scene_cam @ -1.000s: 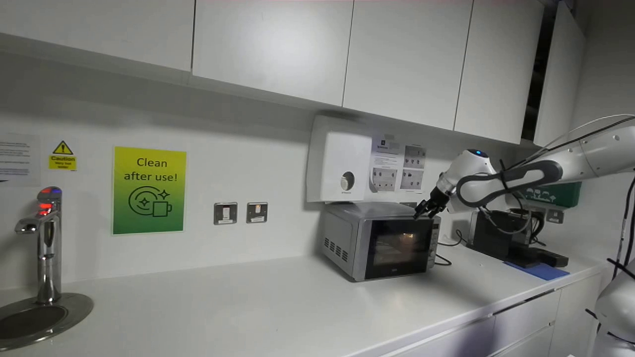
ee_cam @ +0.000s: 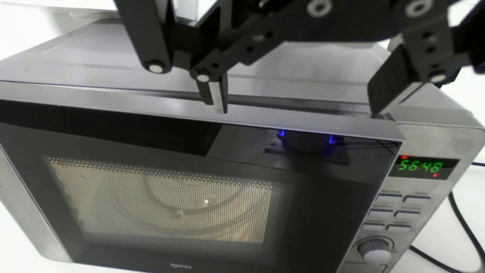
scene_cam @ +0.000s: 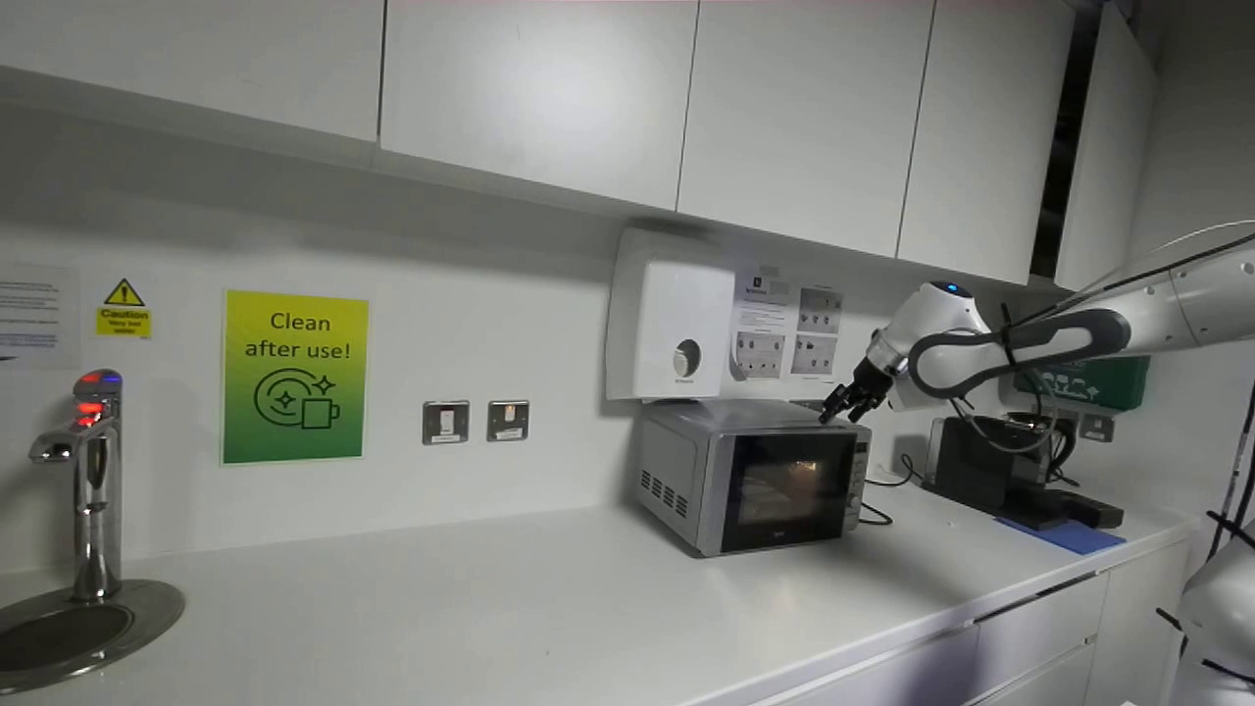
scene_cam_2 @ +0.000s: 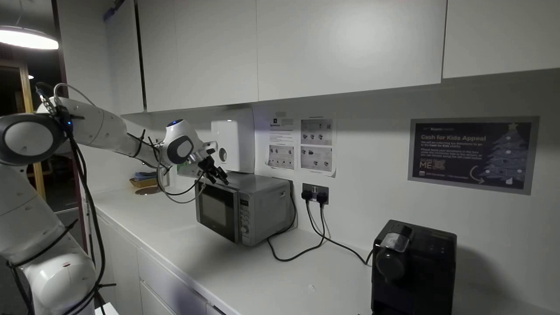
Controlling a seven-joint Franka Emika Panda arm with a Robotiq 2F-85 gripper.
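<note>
A silver microwave point(scene_cam: 694, 459) with a dark glass door point(ee_cam: 318, 204) stands on the counter, its inside lit. Behind the door's top edge, the wrist view shows a narrow dark gap running toward the control-panel side. My gripper is open at that top edge, its two fingers point(ee_cam: 394, 84) well apart with nothing gripped between them. Whether the fingertips touch the door or the casing, I cannot tell. Exterior view 2 has the gripper point(scene_cam_2: 220, 180) at the microwave's top front. A green display point(ee_cam: 423, 167) and a round knob point(ee_cam: 375, 251) sit on the right panel.
Behind the microwave, a white dispenser point(scene_cam: 671, 318) hangs on the wall under the cupboards point(scene_cam: 541, 94). Power cables point(scene_cam_2: 294, 258) trail across the counter toward a black coffee machine point(scene_cam_2: 414, 267). In exterior view 1, the counter point(scene_cam: 412, 600) left of the microwave is clear.
My gripper and forearm have risen slightly, bringing the fingers from in front of the door's upper part to about its top edge. The microwave has not visibly moved.
</note>
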